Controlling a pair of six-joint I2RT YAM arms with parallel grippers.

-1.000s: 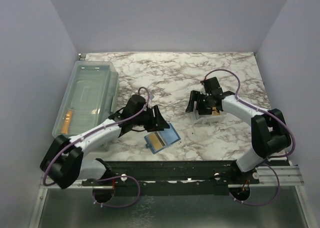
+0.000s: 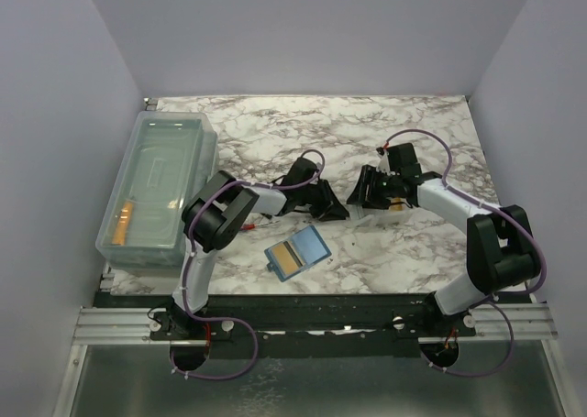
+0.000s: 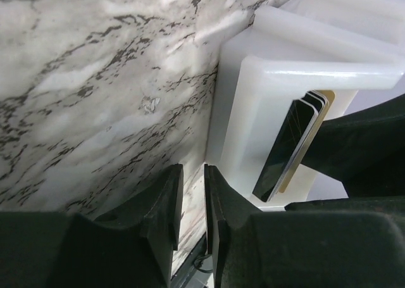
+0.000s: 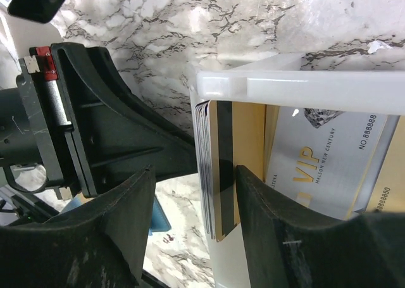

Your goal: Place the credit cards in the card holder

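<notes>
A white card holder (image 3: pixel 240 111) lies on the marble, holding dark and gold cards (image 3: pixel 288 145). My left gripper is shut beside the holder's side; whether anything is between its fingers cannot be told. My right gripper stands part open over a stack of cards (image 4: pixel 224 161) at the holder's end, one finger each side of the stack's edge. A VIP card (image 4: pixel 316 155) shows inside the holder.
A blue-and-gold card tray (image 2: pixel 310 245) lies at the front middle. A large clear bin (image 2: pixel 138 179) stands at the left. The back of the table is clear.
My left gripper has moved up and right to beside the holder. My right gripper has shifted slightly right from a second ago, at the holder.
</notes>
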